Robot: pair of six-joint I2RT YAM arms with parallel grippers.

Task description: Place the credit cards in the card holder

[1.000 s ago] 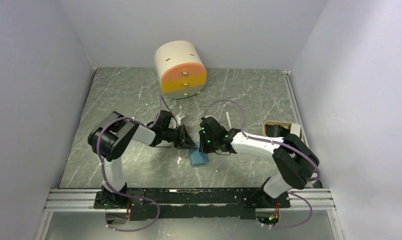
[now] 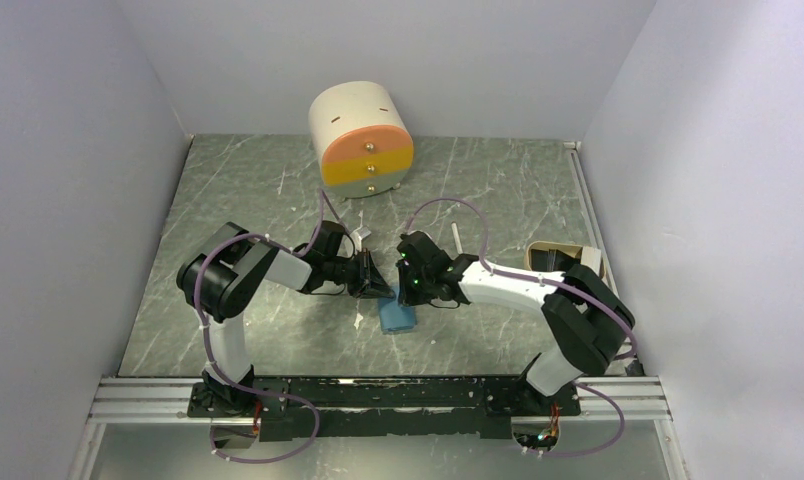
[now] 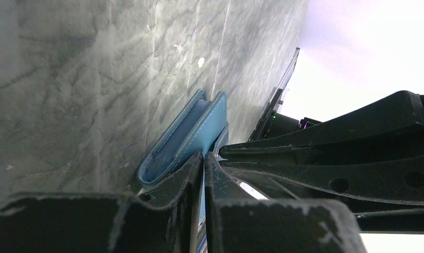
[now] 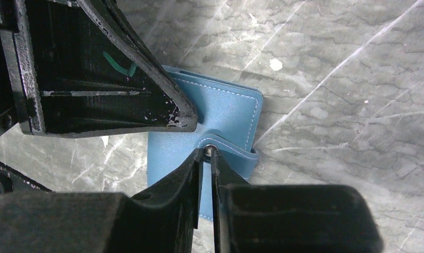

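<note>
The blue card holder (image 2: 397, 317) lies on the table between my two arms. Its stitched face and small strap with a metal snap (image 4: 209, 150) show in the right wrist view. My right gripper is right over the snap, its fingertips close together; whether they pinch the strap is unclear. From the side, the left wrist view shows the holder's layered edge (image 3: 181, 137). My left gripper is against the holder with its fingers nearly together, and what is between them is hidden. No credit card can be made out for certain.
A white drum-shaped cabinet (image 2: 361, 120) with coloured drawers stands at the back. On the right is a tan box (image 2: 538, 245) holding dark and white things, partly behind my right arm. A thin white stick (image 2: 456, 238) lies near the middle. Bare table surrounds the holder.
My right arm has shifted very slightly over the last second. The left arm and the card holder look unchanged.
</note>
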